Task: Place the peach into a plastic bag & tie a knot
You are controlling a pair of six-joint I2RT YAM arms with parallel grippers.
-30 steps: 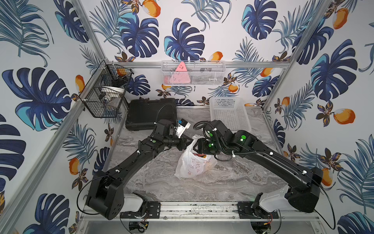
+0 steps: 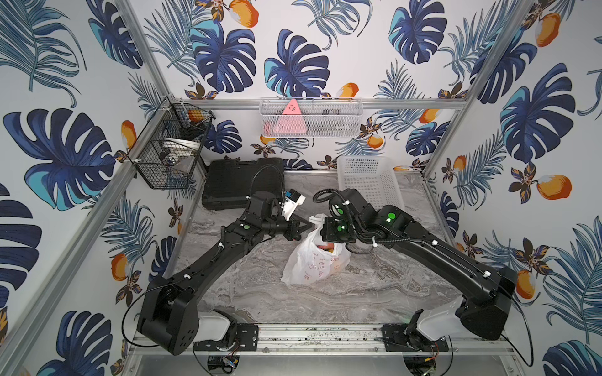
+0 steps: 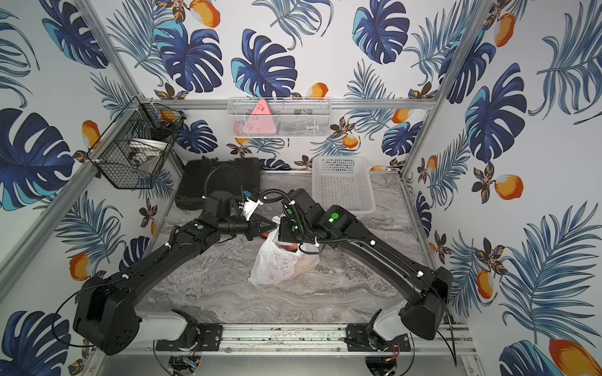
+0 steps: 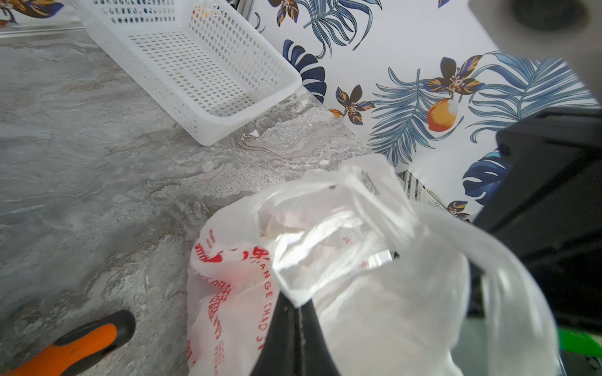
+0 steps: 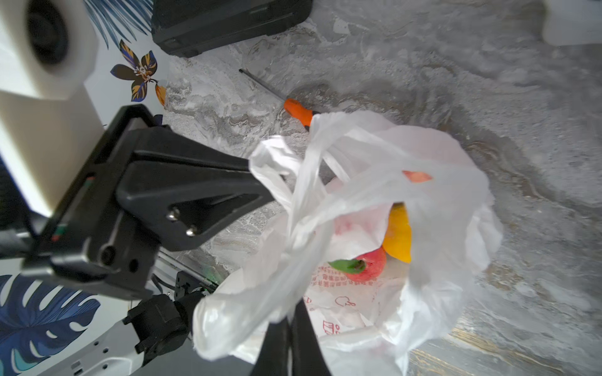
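Note:
A white plastic bag with red print (image 2: 311,264) stands on the table, its mouth gathered upward between both arms. Inside it, the right wrist view shows a pinkish-red peach with a green leaf (image 5: 368,265) beside a yellow fruit (image 5: 398,235). My left gripper is shut, pinching a twisted piece of the bag's upper edge. The right gripper is also shut, with the loose white bag handle (image 5: 250,307) between its fingertips. Part of the peach is hidden by folds of plastic.
An orange-handled screwdriver (image 5: 298,111) lies on the table behind the bag. A white perforated basket (image 2: 370,181) stands at the back right and a black case (image 2: 241,181) at the back left. The front of the table is clear.
My right gripper shifted slightly right over the last second. My left gripper stays nearly still.

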